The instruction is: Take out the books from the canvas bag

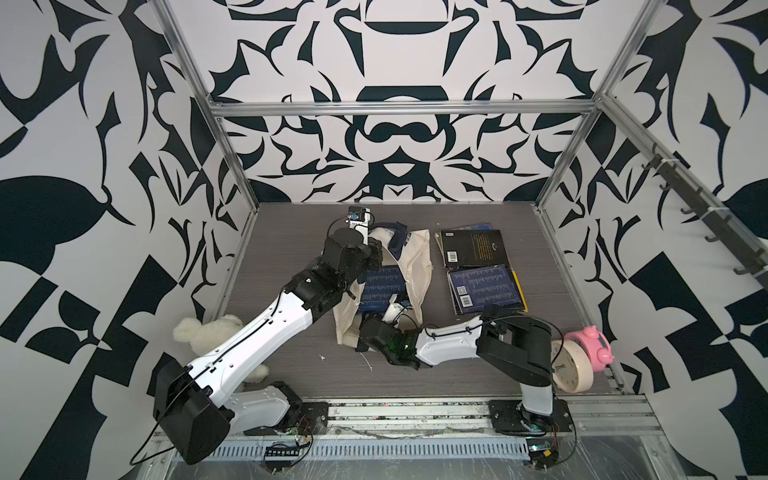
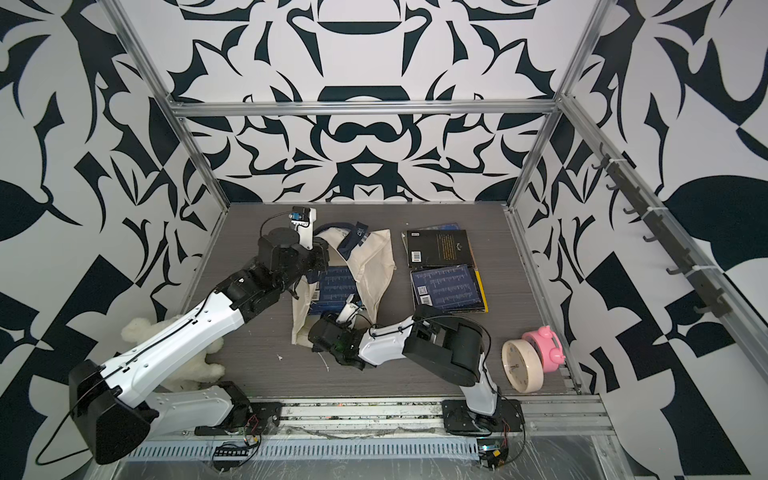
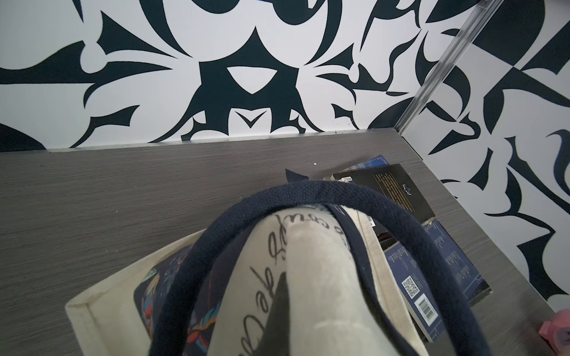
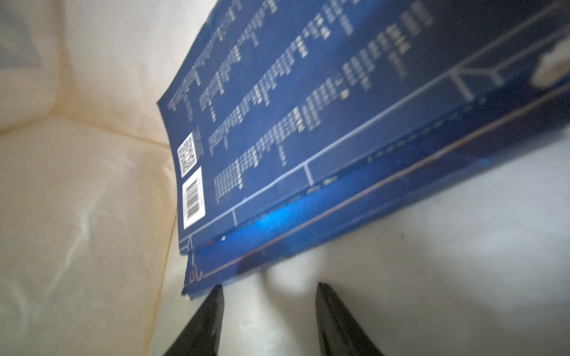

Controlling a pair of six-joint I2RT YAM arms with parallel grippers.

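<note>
A cream canvas bag (image 1: pixel 417 264) lies mid-table holding blue books (image 1: pixel 380 284). In the right wrist view two blue books (image 4: pixel 308 101) lie stacked in the bag; my right gripper is open just in front of their edge, nothing between its fingers. My left gripper (image 1: pixel 364 248) is over the bag's back part; the left wrist view shows a dark strap (image 3: pixel 308 191) arched above the cream cloth, but the fingers are not visible there, so I cannot tell its state.
Books (image 1: pixel 476 246) lie piled right of the bag. A pink object (image 1: pixel 596 348) and cream round clock (image 2: pixel 521 368) stand at front right, a plush toy (image 1: pixel 204 336) at front left. The back left table is clear.
</note>
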